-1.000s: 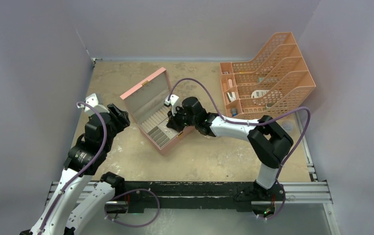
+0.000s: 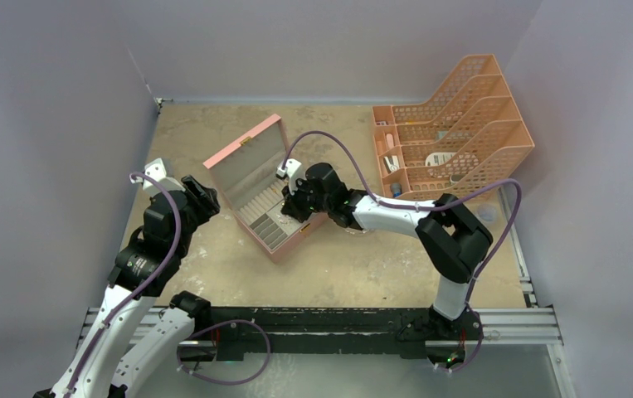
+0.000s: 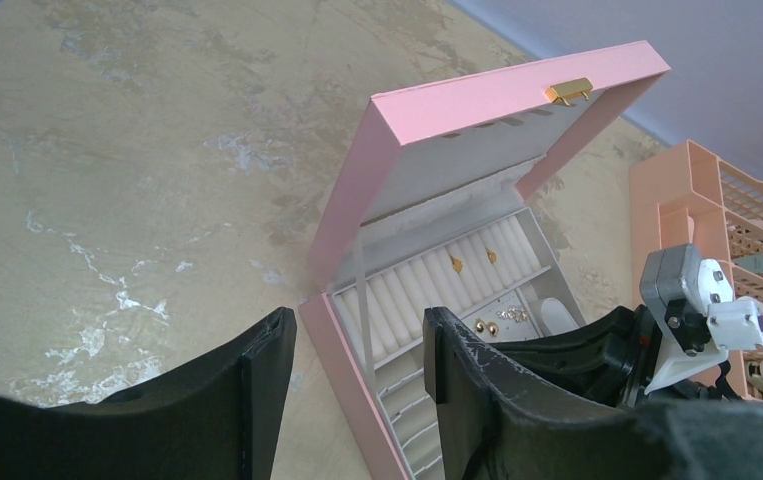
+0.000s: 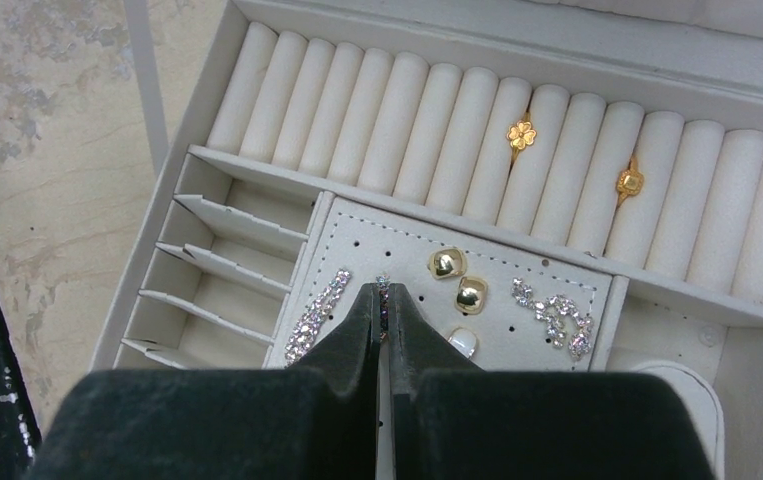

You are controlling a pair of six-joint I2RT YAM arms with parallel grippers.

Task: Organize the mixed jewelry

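Note:
The pink jewelry box (image 2: 226, 154) stands open. My right gripper is shut over its earring pad (image 4: 357, 220), at a small sparkly piece; whether it grips this is unclear. The pad holds a rhinestone strand (image 4: 309, 325), gold earrings (image 4: 447, 262), a white stud (image 4: 463, 340) and a sparkly cluster (image 4: 577, 335). Two gold rings (image 4: 521, 136) sit between the ring rolls (image 4: 402, 120); small slots (image 4: 217, 320) are left of the pad. My left gripper is open with nothing between its fingers, left of the box.
An orange organizer (image 2: 487, 149) with small items stands back right. The mat (image 2: 379, 274) is clear at the front. A few small things lie partly behind my right arm. Grey walls border the sides and back.
The right arm and its cable have shifted very slightly since a second ago. The left arm and box look unchanged.

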